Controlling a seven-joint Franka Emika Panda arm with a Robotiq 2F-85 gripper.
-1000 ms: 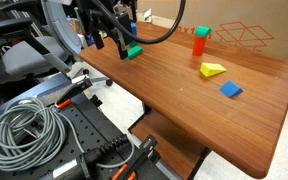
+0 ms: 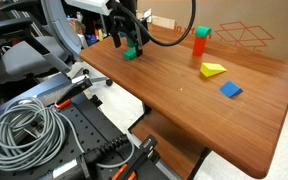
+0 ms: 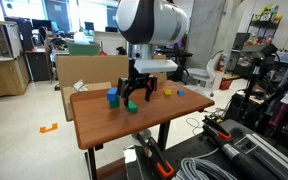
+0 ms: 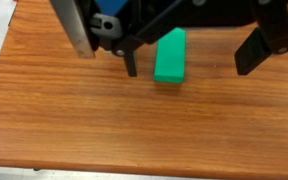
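A small green block (image 4: 171,56) lies on the wooden table, between the two spread fingers of my gripper in the wrist view. It sits closer to the left finger, with bare wood between it and the right one. In exterior view 1 the gripper (image 2: 130,46) is low over the table's far left part, partly covering the green block (image 2: 133,52). My gripper is open and holds nothing. Whether a finger touches the block cannot be told.
Beside the gripper stands a blue piece (image 3: 112,92) with green at its base. A red block with a green top (image 2: 200,43), a yellow triangular block (image 2: 212,69) and a blue block (image 2: 230,89) are spread to the right. The table's front right (image 2: 234,130) is clear.
My gripper has come down and to the right in exterior view 1, from beside the green block to around it. The other blocks have not moved.
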